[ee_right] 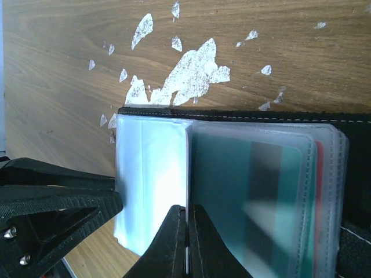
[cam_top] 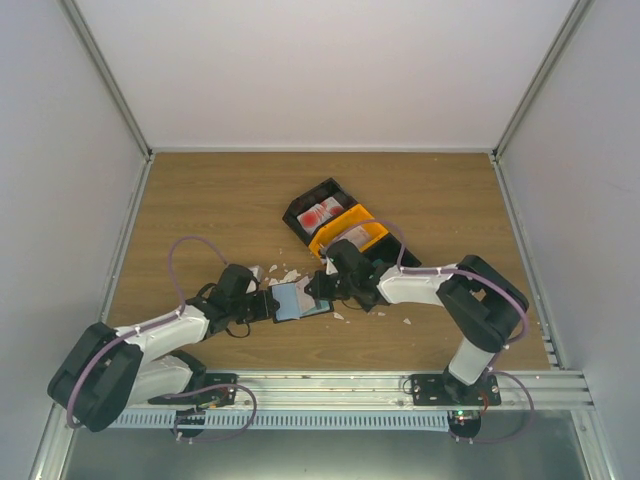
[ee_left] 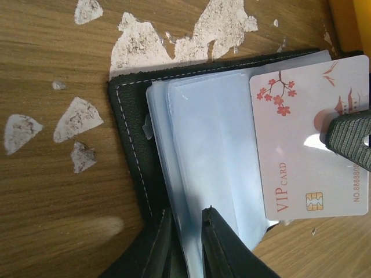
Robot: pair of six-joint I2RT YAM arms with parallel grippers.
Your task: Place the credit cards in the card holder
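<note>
The open card holder [cam_top: 286, 303] lies flat on the table, its clear sleeves [ee_left: 208, 145] spread out. My left gripper is down at the near part of the sleeves, its dark fingertips apart around a sleeve edge. A pink VIP card [ee_left: 301, 162] is over the holder's right side, a dark right finger against it in the left wrist view. My right gripper is shut at the middle of the holder; a thin pale edge shows at its fingertips, but I cannot tell what it is.
Behind the holder to the right stand card boxes, black [cam_top: 318, 210] and orange [cam_top: 370, 226]. White scraps or worn patches [ee_right: 194, 75] mark the wood around the holder. The left and back table areas are otherwise clear.
</note>
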